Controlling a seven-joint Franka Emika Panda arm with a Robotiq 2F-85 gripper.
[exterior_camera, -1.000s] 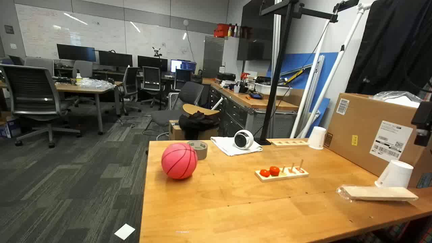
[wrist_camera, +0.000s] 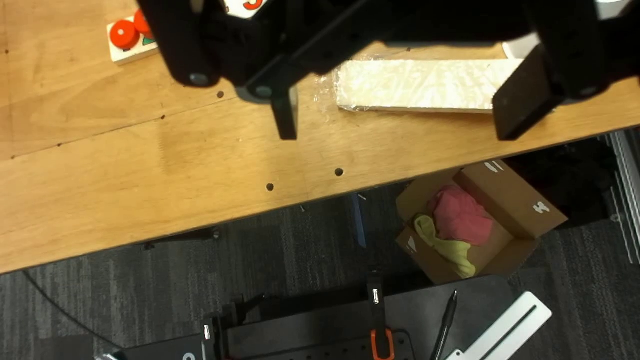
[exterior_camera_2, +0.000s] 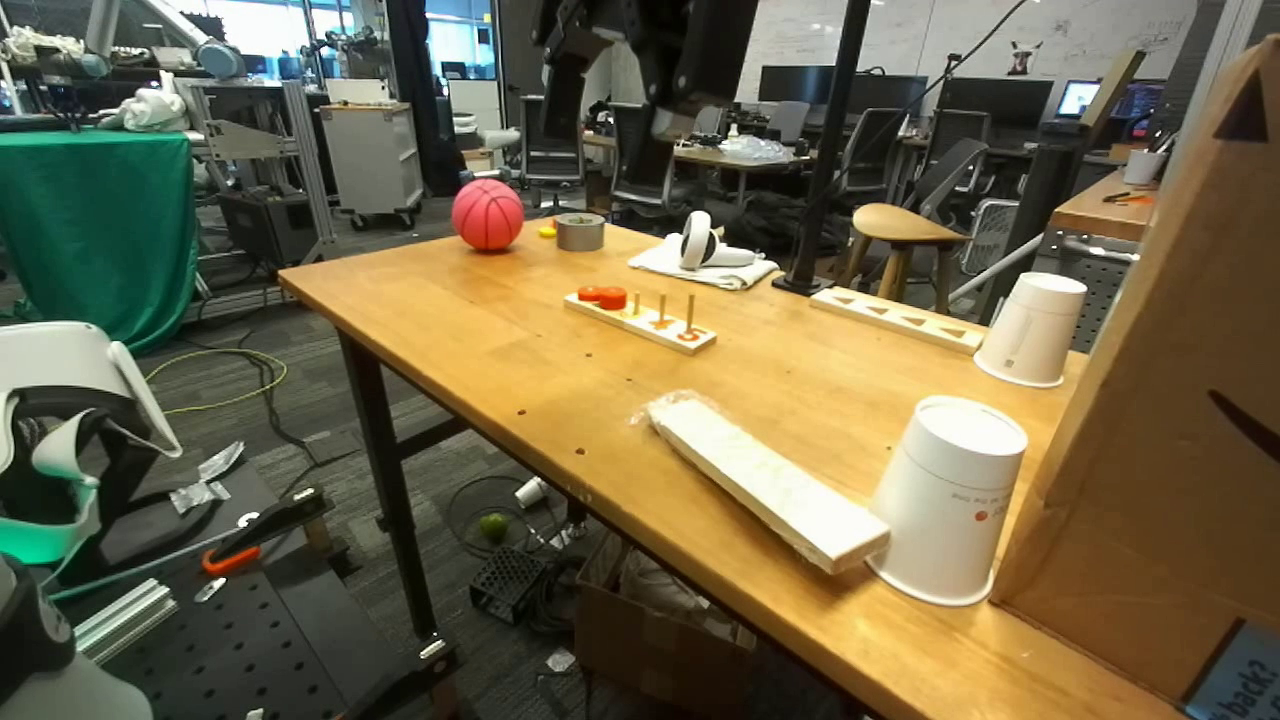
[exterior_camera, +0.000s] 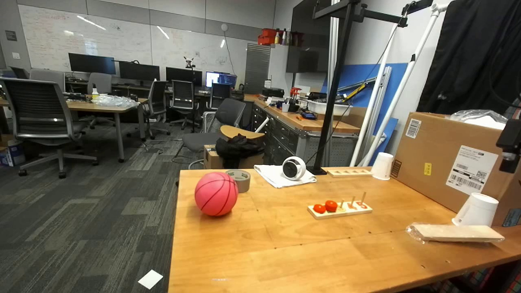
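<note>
My gripper is open above the table's near edge, its two fingers far apart with nothing held. Only a dark part of it shows at the right edge of exterior view 1; exterior view 2 has it hanging high at the top. Beneath it lies a plastic-wrapped pale board [exterior_camera_2: 768, 478]. A wooden counting board with short pegs [exterior_camera: 347, 209] carries red discs [exterior_camera: 331, 205] at its left end; the arm partly covers this board in the wrist view. A pink ball [exterior_camera: 216, 193] rests near the table's left edge, beside a grey tape roll [exterior_camera: 242, 181].
Two upside-down white cups [exterior_camera_2: 949, 499] [exterior_camera_2: 1032, 329] stand beside a large cardboard box [exterior_camera: 452, 163]. A white VR controller [exterior_camera: 294, 168] sits on a folded cloth [exterior_camera: 276, 176] near a black post. Behind is a slotted wooden strip [exterior_camera_2: 897, 318]. The table's front-left area is bare.
The dark gripper part at the right edge of exterior view 1 sits very slightly higher than before. The objects on the table have not moved.
</note>
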